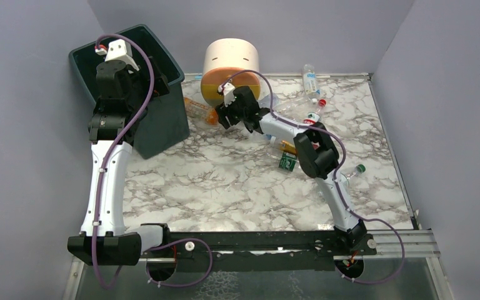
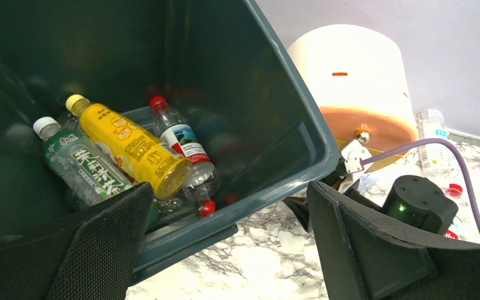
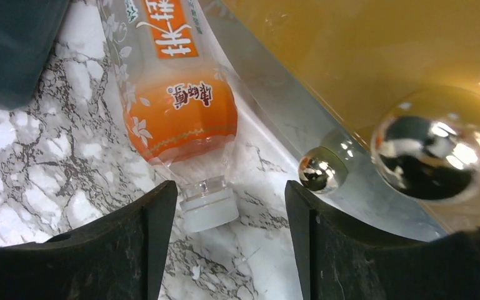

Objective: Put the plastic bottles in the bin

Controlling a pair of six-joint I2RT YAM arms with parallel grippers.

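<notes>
My left gripper hangs open at the rim of the green bin (image 1: 162, 131), with nothing between its fingers. Inside the bin lie several bottles, among them a yellow bottle (image 2: 134, 147), a green-labelled bottle (image 2: 81, 162) and a red-capped one (image 2: 187, 147). My right gripper is open low over the marble table, its fingers either side of and just short of the white cap (image 3: 209, 209) of an orange-labelled bottle (image 3: 178, 115). That bottle lies between the bin and a yellow-fronted cylinder (image 1: 231, 59).
Several bottles lie on the right half of the table, including a clear one (image 1: 309, 81) at the back and a green-capped one (image 1: 353, 175) at the right, partly under the right arm. The front left of the table is clear.
</notes>
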